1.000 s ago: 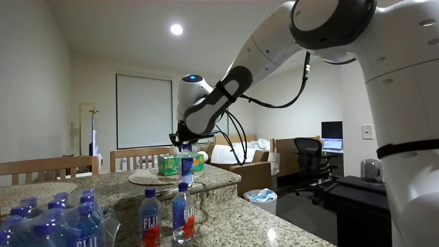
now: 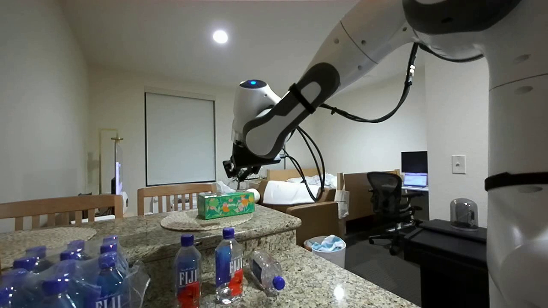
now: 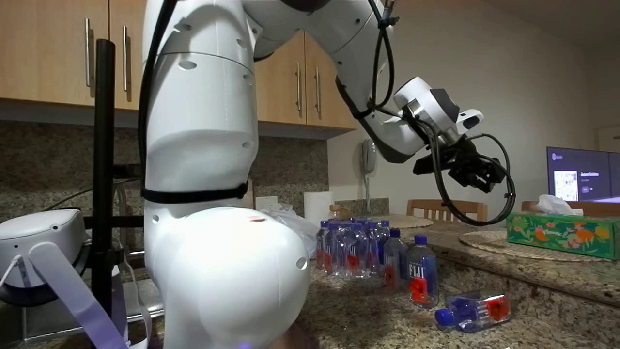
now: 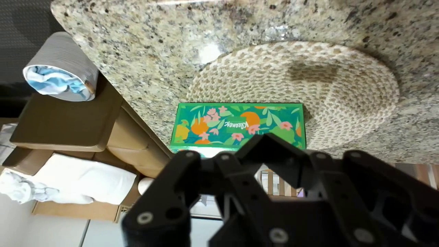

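My gripper [image 2: 238, 179] is raised above the upper counter, close to the tissue box. In the wrist view, the black fingers [image 4: 284, 158] look drawn together, and no object shows between them. A FIJI water bottle [image 2: 265, 271] lies on its side on the lower counter, well below the gripper; its blue cap points to the left in exterior view 2. Two more bottles stand upright beside it, one nearer [image 2: 229, 269] and one farther left [image 2: 188, 274]. The green Kleenex box [image 4: 238, 125] sits on a woven placemat [image 4: 354, 82] on the upper counter.
Several wrapped bottles [image 2: 67, 277] crowd the lower left of exterior view 1. The raised counter's edge [image 2: 272, 233] forms a step above the lower surface. A bin [image 2: 329, 249] stands on the floor past the counter's end. The lower counter's right part is clear.
A bottle that hung upright under my gripper in front of the tissue box now lies on the lower counter. The gripper has moved slightly up and right in exterior view 1.
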